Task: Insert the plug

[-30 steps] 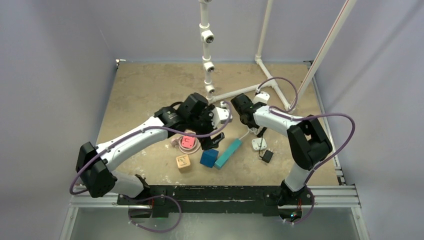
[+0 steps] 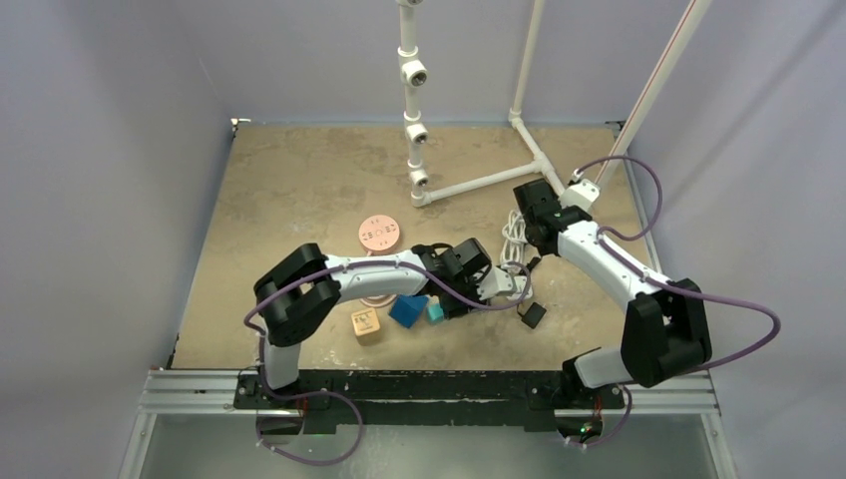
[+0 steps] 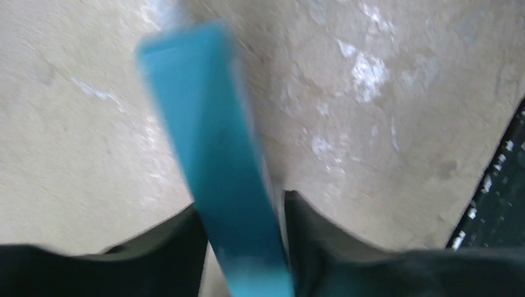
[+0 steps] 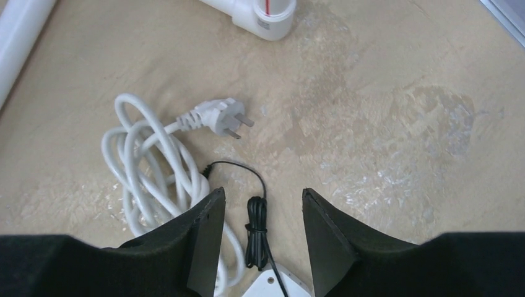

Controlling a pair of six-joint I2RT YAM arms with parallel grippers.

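A teal power strip [image 3: 210, 124] fills the middle of the blurred left wrist view, between the fingers of my left gripper; whether they touch it is unclear. In the top view only its near end [image 2: 435, 311] shows from under that arm. A white plug [image 4: 220, 116] with two pins lies beside a coiled white cable [image 4: 142, 167] in the right wrist view. My right gripper stands open above the cable and a bundled black cord [image 4: 256, 229], with nothing held.
A pink round socket [image 2: 379, 232], a wooden cube [image 2: 365, 324], a blue cube [image 2: 407, 311] and a black adapter [image 2: 532, 315] lie around. White pipe frames stand at the back and right. The back left table is clear.
My left arm has swung right and toward the front, over the teal strip, hiding most of it. My right arm has moved right, uncovering more of the white cable.
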